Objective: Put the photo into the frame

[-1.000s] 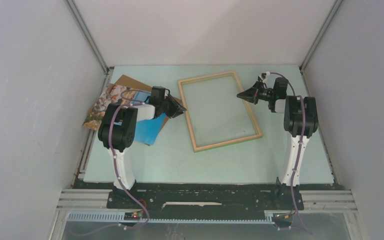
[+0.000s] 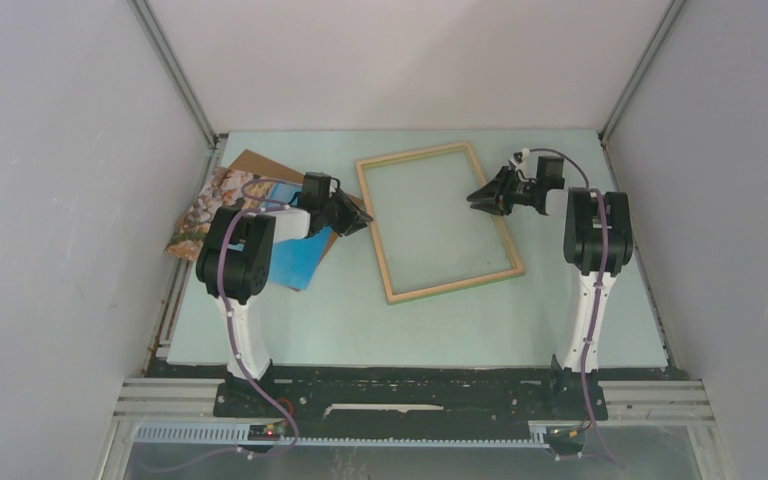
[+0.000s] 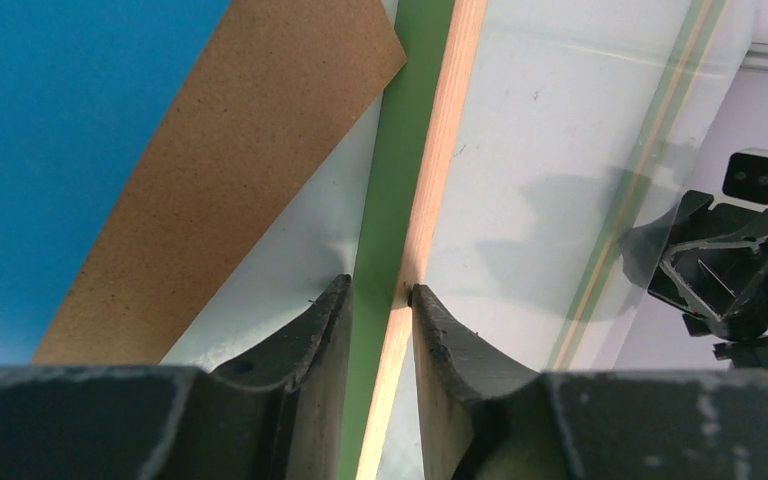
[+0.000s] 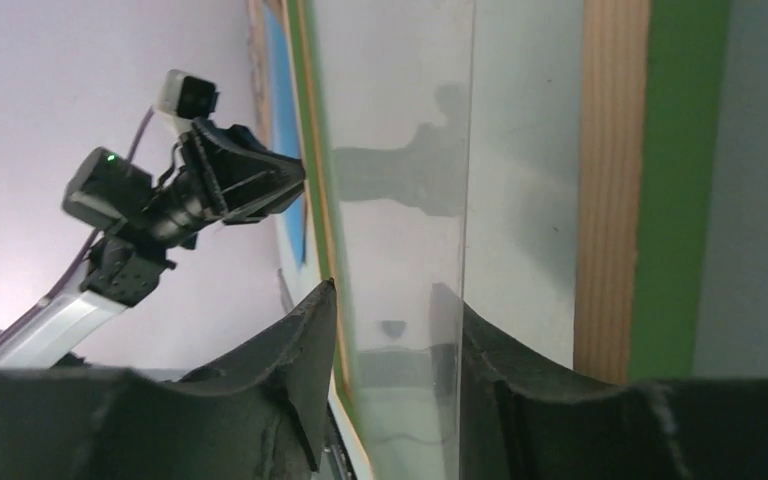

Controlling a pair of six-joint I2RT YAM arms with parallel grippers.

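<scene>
The wooden frame (image 2: 385, 260) lies mid-table, a clear pane (image 2: 430, 215) inside its border. My left gripper is shut on the frame's left side bar (image 3: 430, 170). My right gripper is part open at the right side of the frame; in its wrist view the pane's edge runs by the right finger, and the wooden bar (image 4: 610, 200) lies to the right. The photo (image 2: 205, 210) lies at the left with a blue sheet (image 2: 298, 260) and brown board (image 2: 260, 160), partly hidden by the left arm.
Free table (image 2: 380, 335) lies in front of the frame and to the right of it. Walls enclose the back and both sides.
My right gripper has moved slightly left over the frame and its fingers have spread apart. The left arm has not moved.
</scene>
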